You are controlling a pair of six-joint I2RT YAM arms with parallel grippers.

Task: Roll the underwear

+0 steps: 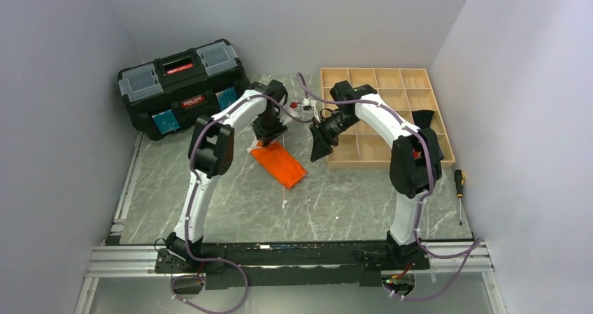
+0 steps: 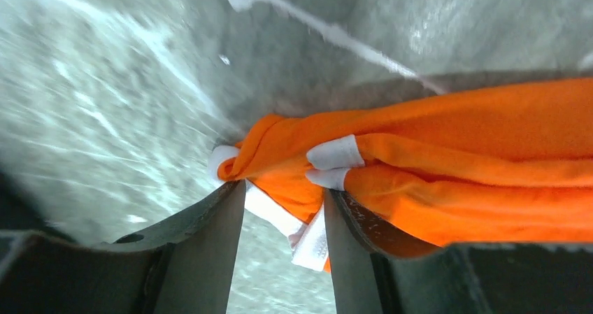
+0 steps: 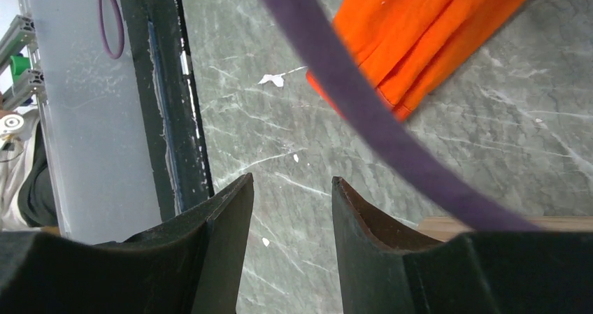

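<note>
The orange underwear (image 1: 277, 165) lies folded into a strip on the marble table, slanting down toward the right in the top view. My left gripper (image 1: 269, 136) is at its upper-left end; in the left wrist view the fingertips (image 2: 284, 188) straddle the white band and bunched orange fabric, part open. My right gripper stands open above bare table, right of the underwear, with nothing between its fingers. A purple hose crosses the underwear in the right wrist view.
A black toolbox (image 1: 178, 97) sits at the back left. A wooden compartment tray (image 1: 370, 163) holds dark cloths at the right, with a screwdriver (image 1: 459, 184) beside it. The front middle of the table is clear.
</note>
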